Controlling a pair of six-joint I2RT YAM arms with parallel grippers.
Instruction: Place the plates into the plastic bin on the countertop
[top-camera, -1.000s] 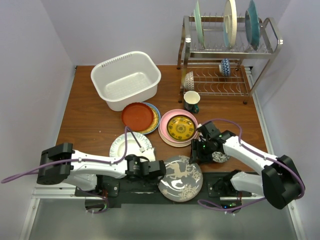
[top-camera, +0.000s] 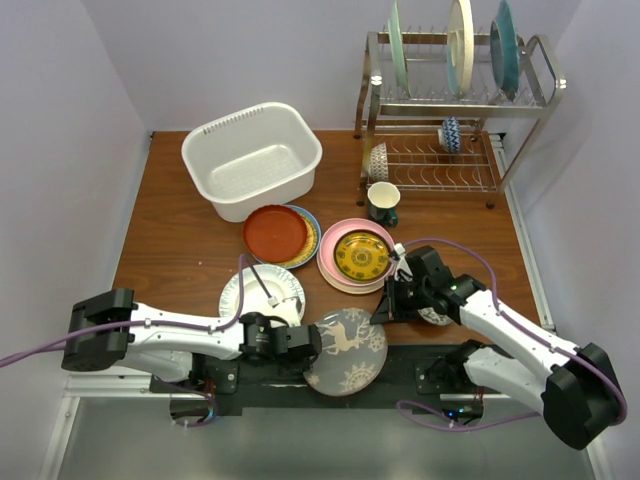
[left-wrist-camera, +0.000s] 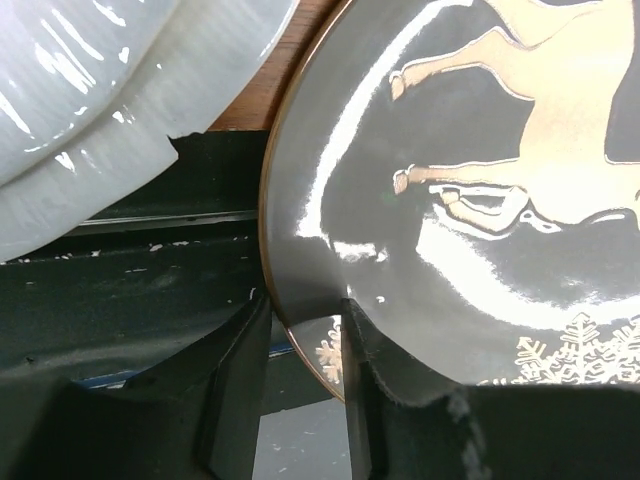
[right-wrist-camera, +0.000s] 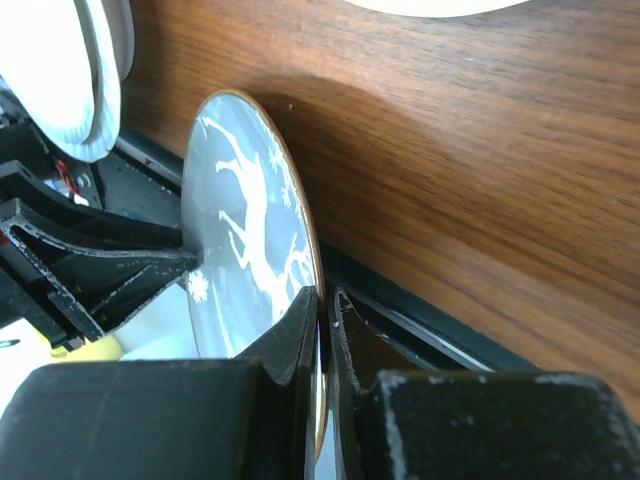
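A grey plate with a pale reindeer and snowflakes hangs tilted over the counter's front edge. My right gripper is shut on its rim, which runs between the fingers. At the opposite side of the plate, my left gripper is open, the rim passing through the gap between its fingertips. The empty white plastic bin stands at the back left. Toward the middle lie a red-brown plate over a blue-and-yellow one, and a yellow patterned plate on a pink plate. White plates are partly hidden by my left arm.
A metal dish rack at the back right holds upright plates above and cups below. A mug stands before it. Another dish is mostly covered by my right arm. Bare wood lies left of the bin.
The grey plate has shifted left and tilted more, carried by my right gripper, which closed on its rim. My left gripper has moved slightly left.
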